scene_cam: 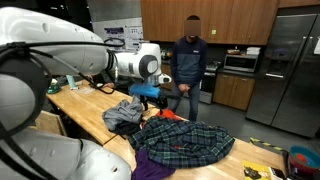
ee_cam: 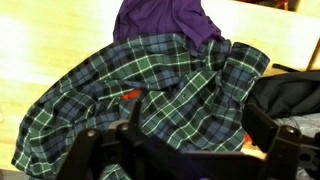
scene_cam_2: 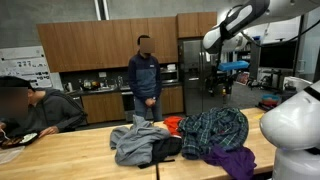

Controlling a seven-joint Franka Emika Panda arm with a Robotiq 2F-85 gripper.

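A dark green plaid shirt (ee_cam: 185, 95) lies rumpled on the wooden table and fills much of the wrist view. Purple cloth (ee_cam: 172, 18) touches its upper edge there; in the second exterior view the purple cloth (scene_cam_2: 232, 161) rests at the near side of the plaid shirt (scene_cam_2: 215, 132). My gripper is open, its dark fingers apart with nothing held between them. From outside, the gripper (scene_cam: 150, 98) hangs in the air above the clothes, clear of them.
A grey garment (scene_cam_2: 139, 142), black cloth (scene_cam_2: 167, 149) and red cloth (scene_cam_2: 173, 125) lie beside the plaid shirt. A blue-rimmed bin (scene_cam: 303, 158) stands at the table's far end. A person (scene_cam: 187, 62) stands behind the table. Bare tabletop (scene_cam_2: 85, 150) shows on the left.
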